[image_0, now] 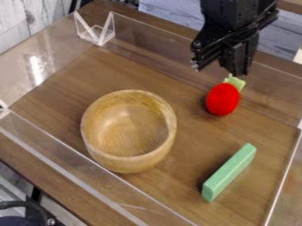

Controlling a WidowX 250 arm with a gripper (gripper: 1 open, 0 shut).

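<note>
The black gripper [220,55] hangs at the top right, raised above a red round object [223,100]. Its fingers appear apart, and I see nothing held between them. A small light green piece [235,82] lies just behind the red object. A wooden bowl [127,131] sits at the centre left, and a mint green bar [229,172] lies at the lower right.
A clear plastic piece [95,24] stands at the back left. The wooden table [65,97] is bare at the left and between the bowl and the bar. Its edge runs along the lower left.
</note>
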